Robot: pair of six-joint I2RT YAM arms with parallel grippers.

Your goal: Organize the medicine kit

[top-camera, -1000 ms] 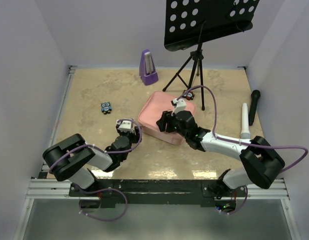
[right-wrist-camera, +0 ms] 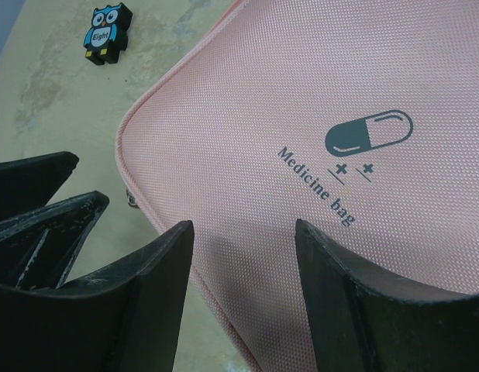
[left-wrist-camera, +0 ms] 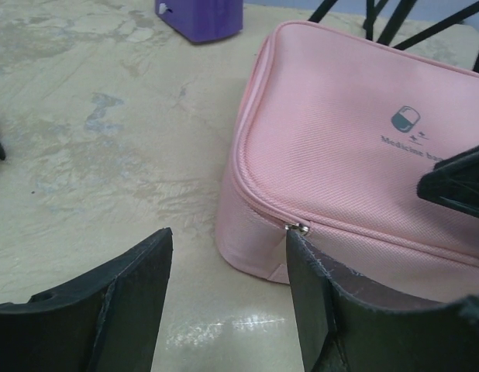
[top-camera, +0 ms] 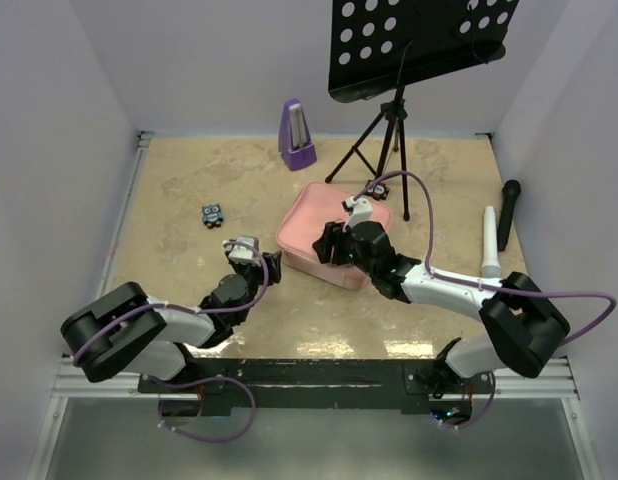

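The pink medicine bag (top-camera: 304,215) lies closed in the table's middle, "Medicine bag" printed on its lid (right-wrist-camera: 363,85). Its zip pull (left-wrist-camera: 296,228) shows at the front-left corner. My left gripper (top-camera: 259,262) stands open just in front of that corner, nothing between its fingers. My right gripper (top-camera: 338,236) is open over the lid, its fingertips close to the fabric; whether they touch it I cannot tell.
A purple metronome (top-camera: 295,138) and a black music stand (top-camera: 397,110) stand at the back. Owl blocks (top-camera: 212,216) lie left and behind the bag. A white cylinder (top-camera: 490,242) and a black microphone (top-camera: 508,212) lie at the right. The left table area is mostly clear.
My left arm has shifted left and slightly toward the front edge, its gripper a little back from the bag's corner. The right arm and bag look unchanged.
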